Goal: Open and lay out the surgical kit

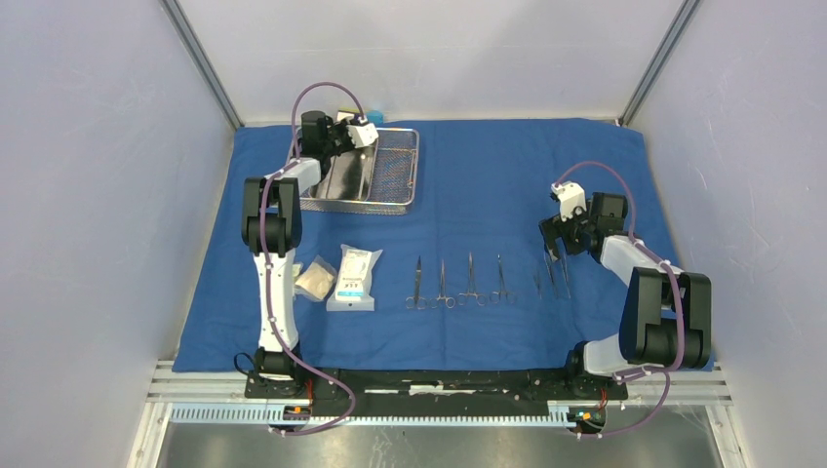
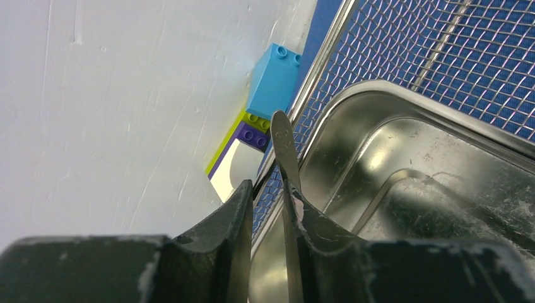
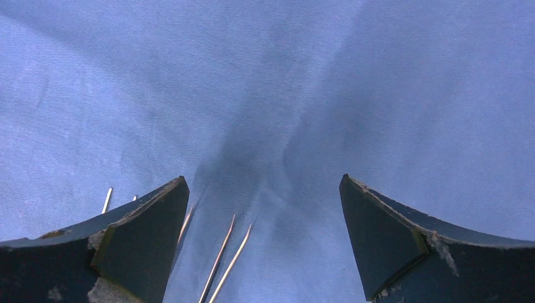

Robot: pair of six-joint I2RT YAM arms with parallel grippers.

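A thin metal instrument with a flat rounded end (image 2: 284,142) rises from my left gripper, which is shut on it above the steel inner tray (image 2: 378,151). That tray sits in the left part of the wire mesh basket (image 1: 394,207); the arm hides some of it from above. Over the right side of the cloth my right gripper stands open, with blue cloth and the tips of slim instruments showing between its fingers. Slim pointed instruments (image 3: 219,259) lie below it. Scissors-like instruments, among them one dark pair (image 1: 417,283) and a ring-handled one (image 1: 471,280), form a row at the front.
A white packet (image 1: 354,278) and a bag of beige material (image 1: 316,280) lie on the cloth in front of the basket. Coloured toy blocks (image 2: 272,79) stand behind the basket by the wall. The middle of the blue cloth (image 1: 478,185) is bare.
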